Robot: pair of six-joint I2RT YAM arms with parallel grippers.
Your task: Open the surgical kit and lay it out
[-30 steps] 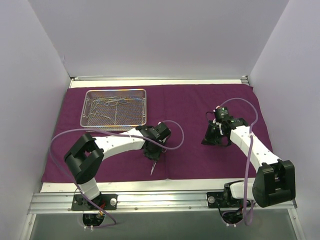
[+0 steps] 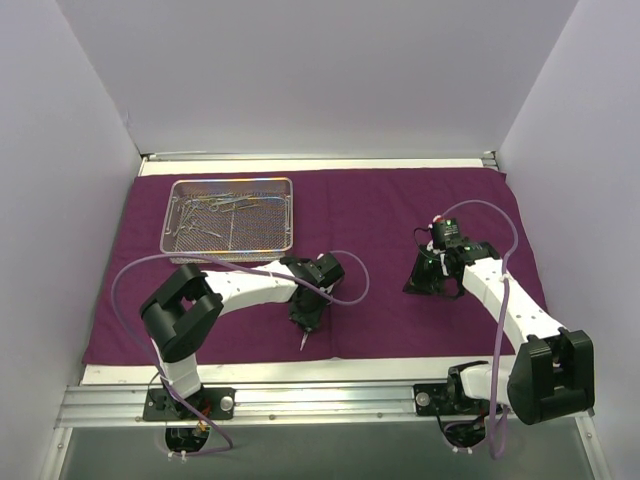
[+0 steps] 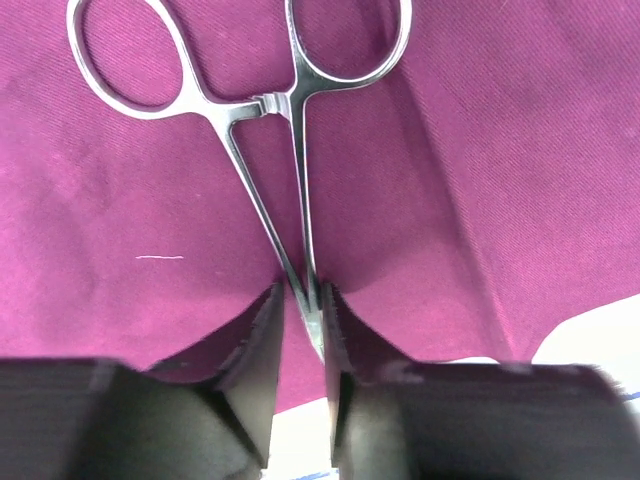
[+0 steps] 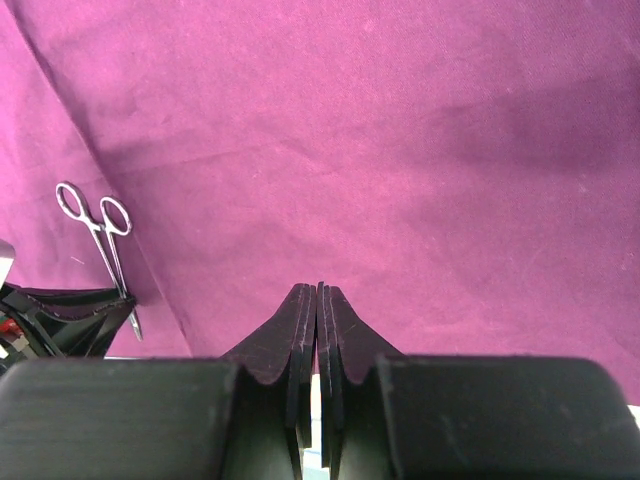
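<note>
Silver ring-handled forceps [image 3: 305,190] lie on the purple cloth [image 2: 380,320] at the front middle, their rings spread. My left gripper is down over their lower shanks, fingertips close on either side of the metal; whether it grips them is unclear. The wire mesh tray [image 2: 226,247] holding several more instruments sits at the back left. My right gripper is shut and empty above the cloth at the right, with the forceps [image 4: 118,255] seen to its left.
The back middle and right of the cloth are bare. Purple tubes loop over both arms. Grey walls [image 2: 330,70] surround the workspace.
My left arm and gripper have moved slightly toward the front, down along the forceps. The right arm is nearly still.
</note>
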